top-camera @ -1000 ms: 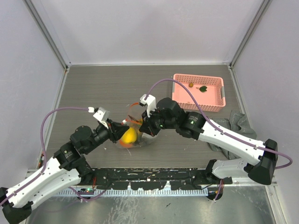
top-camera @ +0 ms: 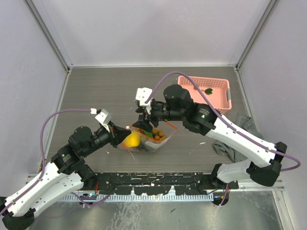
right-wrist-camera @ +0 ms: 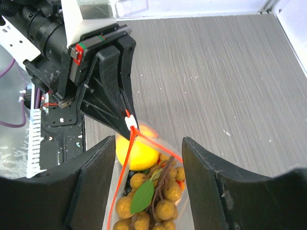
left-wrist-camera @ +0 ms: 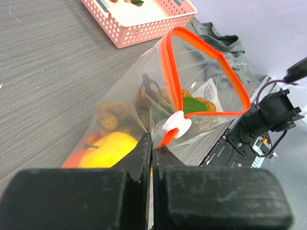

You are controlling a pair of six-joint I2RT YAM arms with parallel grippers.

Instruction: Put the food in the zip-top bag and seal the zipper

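Observation:
The clear zip top bag (top-camera: pixel 152 145) lies in mid-table with its orange-edged mouth (left-wrist-camera: pixel 222 60) spread open. Inside are a yellow fruit (right-wrist-camera: pixel 143 154), several brown round fruits (right-wrist-camera: pixel 165 209) on stems and a green leaf (right-wrist-camera: pixel 142 196). A white slider (left-wrist-camera: pixel 177 123) sits at one end of the orange zipper. Right beside it, my left gripper is shut on that corner of the bag, pinching the thin strip. Over the bag, my right gripper stands open, its fingers apart and nothing gripped. In the top view it partly covers the fruit.
A pink basket (top-camera: pixel 224 103) at the back right holds a green leaf (top-camera: pixel 208 91). Crumpled grey cloth (top-camera: pixel 245 125) lies by the right wall, partly under the right arm. Bare table (top-camera: pixel 103 84) extends behind and left of the bag.
My right gripper has opened and shifted slightly left and back. The orange rim on the bag's right side now shows spread outward, with more fruit visible. The left arm has barely moved.

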